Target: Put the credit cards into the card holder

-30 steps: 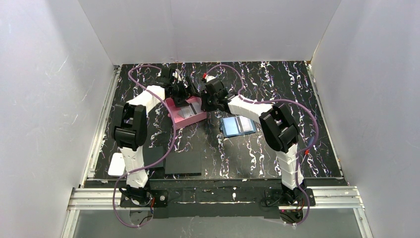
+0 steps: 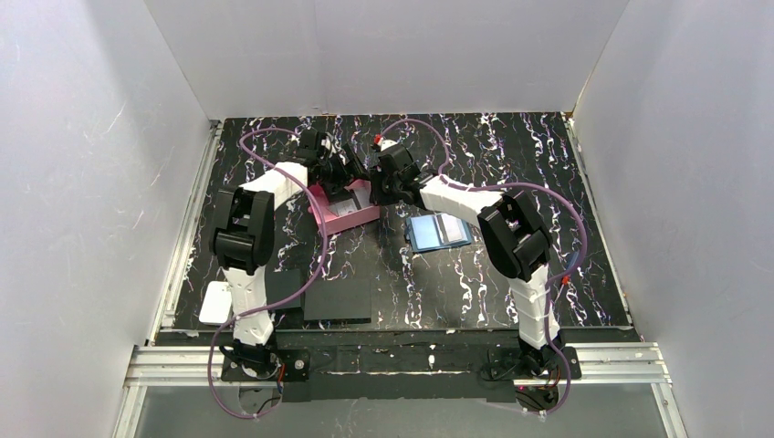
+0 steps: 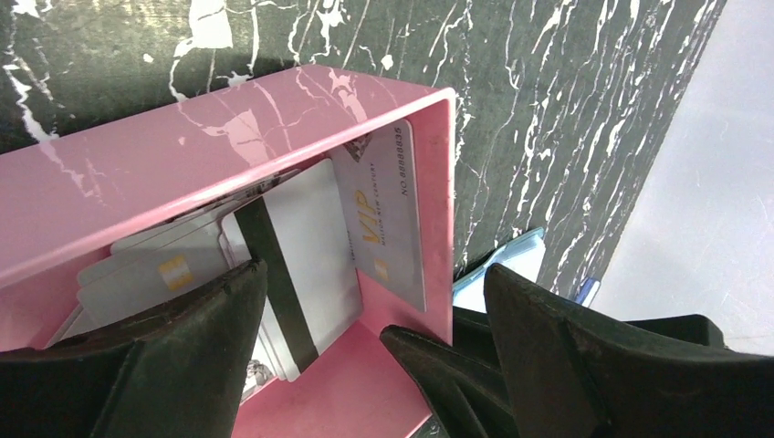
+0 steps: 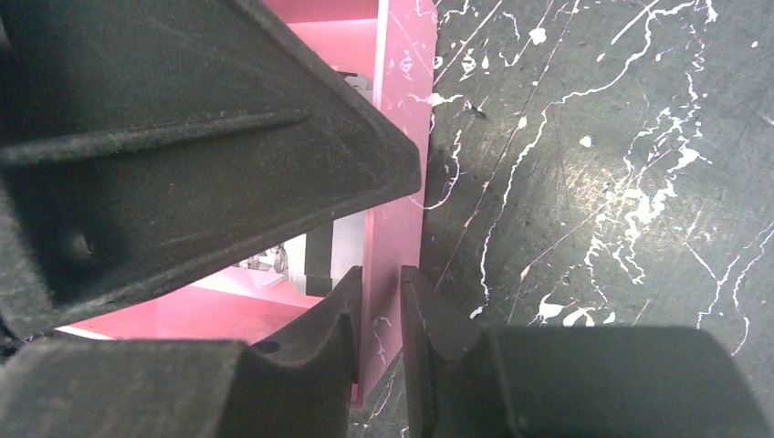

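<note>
A pink open box (image 2: 358, 219) holds several cards. Inside it, a white card with a black stripe (image 3: 315, 260) lies over other cards, while a grey VIP card (image 3: 383, 205) leans upright against the end wall. My left gripper is open above the box, its fingers wide apart over the striped card, nothing held. My right gripper has its fingers slightly apart, straddling the pink wall (image 4: 392, 219); whether they touch it is unclear. To the right, the light-blue card holder (image 2: 424, 234) lies on the table with a whitish panel.
Dark flat boxes (image 2: 338, 299) and a white object (image 2: 216, 302) occupy the front left. A blue and red item (image 2: 571, 266) lies near the right edge. Bare marbled table stretches around the holder.
The left arm has shifted slightly to the right over the pink box. My right arm and the blue holder look unmoved.
</note>
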